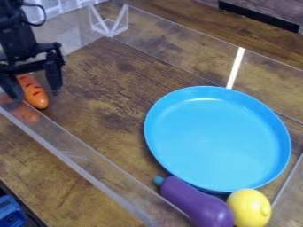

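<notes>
My black gripper (34, 78) is at the upper left, its fingers open around the orange carrot (35, 92), which lies by the clear left wall. Part of the carrot is hidden behind the fingers; whether they touch it I cannot tell.
A large blue plate (217, 137) fills the right. A purple eggplant (196, 202) and a yellow lemon (250, 207) lie at the bottom right. Clear walls border the wooden surface (119, 89), whose middle is free. A blue object (10, 213) sits at the bottom left edge.
</notes>
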